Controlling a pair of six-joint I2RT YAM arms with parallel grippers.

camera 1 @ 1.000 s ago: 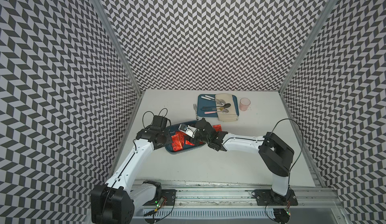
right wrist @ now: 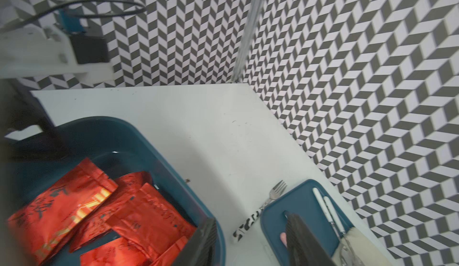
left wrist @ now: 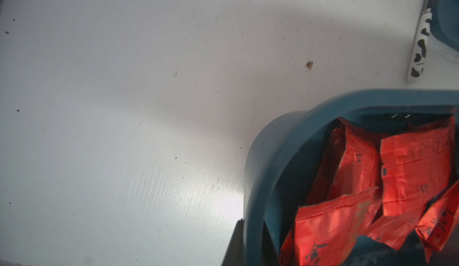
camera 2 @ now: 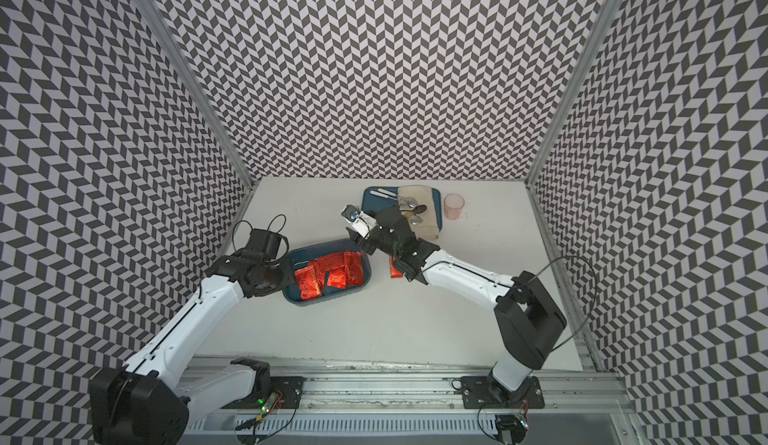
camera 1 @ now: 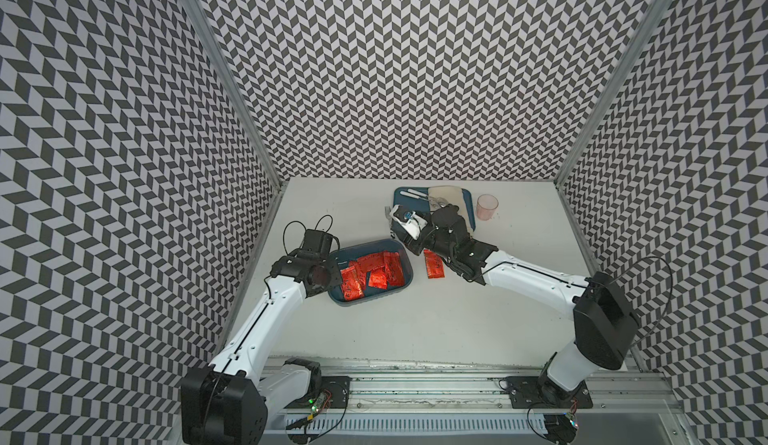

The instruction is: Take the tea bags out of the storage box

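The dark teal storage box [camera 1: 344,297] holds several red tea bags [right wrist: 62,208]. One more red tea bag [camera 1: 434,265] lies on the table right of the box. My left gripper is low at the box's left rim [left wrist: 267,165], shut, with no tea bag seen between its fingers. My right gripper is raised above the box's back right edge, its fingers apart with no tea bag visible between them.
A blue tray [camera 2: 374,203] with cutlery and a beige cloth [camera 2: 428,229] stands behind the box; a fork [right wrist: 248,222] lies beside it, and a pink cup [camera 2: 453,206] at the right. The front and left table areas are clear.
My right arm has risen and moved right and back from over the box, uncovering tea bags in it and now partly covering the tray. The left arm has not moved.
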